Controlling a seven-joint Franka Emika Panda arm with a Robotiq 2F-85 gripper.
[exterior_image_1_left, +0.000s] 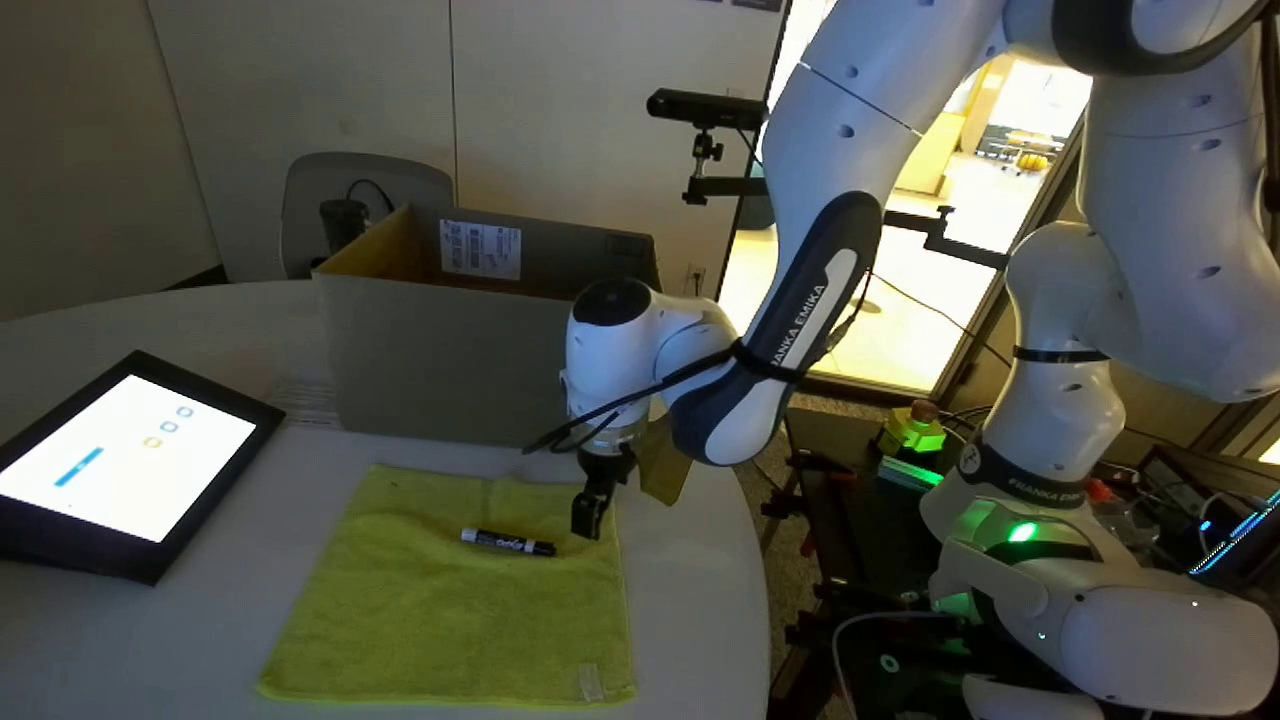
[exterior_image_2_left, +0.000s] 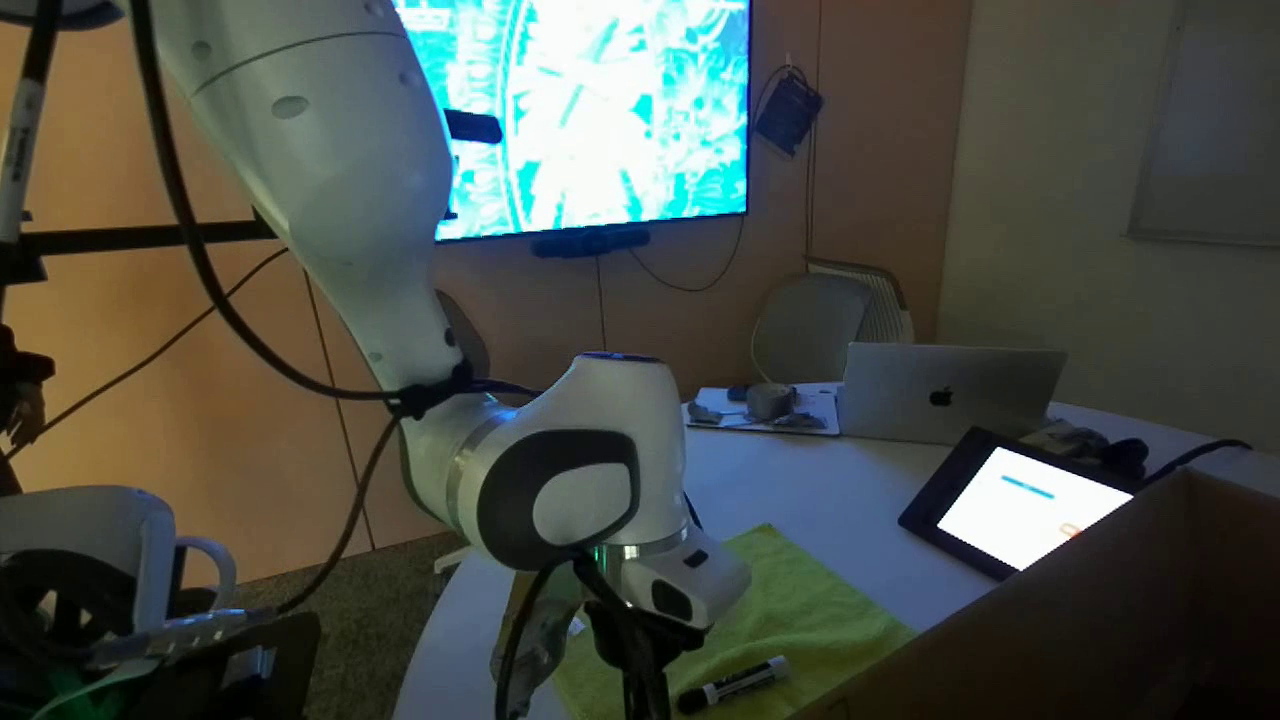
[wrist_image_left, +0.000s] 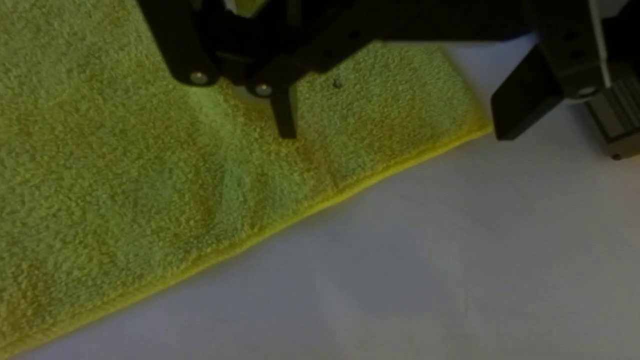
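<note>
On the yellow-green towel (exterior_image_1_left: 456, 624) lies a black and white marker (exterior_image_1_left: 509, 542), also visible in the second exterior view as a marker (exterior_image_2_left: 734, 685) on the cloth. My gripper (exterior_image_1_left: 590, 516) hangs above the towel's far right part, to the right of the marker and apart from it. In the wrist view the gripper is open, its two dark fingertips wide apart with nothing between them. Beneath it show the towel (wrist_image_left: 120, 180) with its edge and bare table; the marker is out of sight there.
A large open cardboard box (exterior_image_1_left: 444, 360) stands right behind the towel. To the left a lit tablet (exterior_image_1_left: 132, 456) rests on the white table (exterior_image_1_left: 108, 654). A laptop (exterior_image_2_left: 954, 390) sits farther off in the second exterior view. The table's edge curves close to the towel's right.
</note>
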